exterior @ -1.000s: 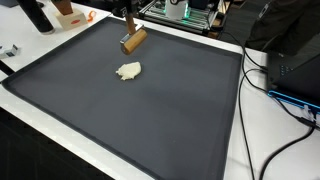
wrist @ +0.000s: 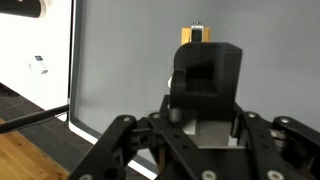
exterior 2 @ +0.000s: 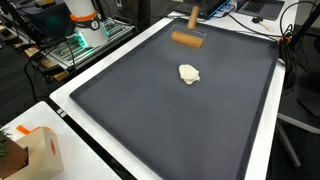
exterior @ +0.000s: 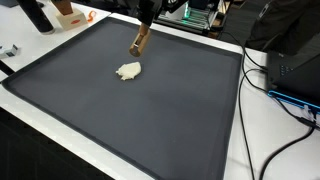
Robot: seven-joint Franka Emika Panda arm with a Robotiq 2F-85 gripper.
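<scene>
A wooden roller on a thin wire frame is at the far end of the dark board, its wooden handle rising toward the top of exterior view 2. In exterior view 1 the roller stands just behind a flat, pale, dough-like lump. Above it my dark gripper is partly cut off by the frame. From the wrist my gripper is shut on the roller tool, with an orange-brown end showing beyond the fingers. The grip itself is mostly hidden, and whether the roller touches the board is unclear.
The grey board is clear around the lump, with a white table edge outside it. A dark box with blue lights and cables stands at the right. Small items, including an orange-white object, sit at the back left.
The gripper and roller have shifted slightly right in exterior view 1. The roller has turned, looking shorter and steeper now. The pale lump has stayed in place.
</scene>
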